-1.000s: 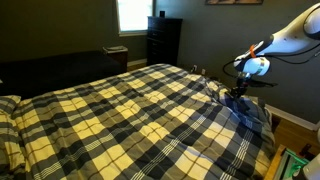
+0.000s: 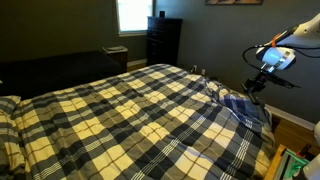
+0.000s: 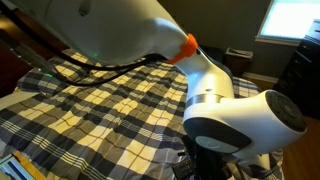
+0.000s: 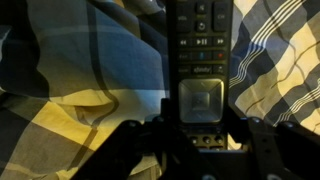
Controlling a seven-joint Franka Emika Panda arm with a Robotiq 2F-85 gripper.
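A dark remote control (image 4: 201, 60) with rows of buttons and a square silver pad runs up the middle of the wrist view. My gripper is shut on its lower end, and the dark fingers show at the bottom of that view. In exterior view 1 the gripper (image 2: 255, 88) hangs above the bed's right end, where the remote is too small to make out clearly. The arm hides most of the gripper in exterior view 2.
A plaid blanket (image 2: 130, 115) covers the bed, with a bunched bluish part (image 2: 238, 107) near the arm. Rumpled cloth (image 4: 100, 60) lies beneath the remote. A dark dresser (image 2: 163, 42) stands by the far wall. Most of the bed is clear.
Compared with a second ago, the arm and gripper stand farther right and a little higher, off the bunched cloth. In exterior view 1 the arm is farther right than about a second ago.
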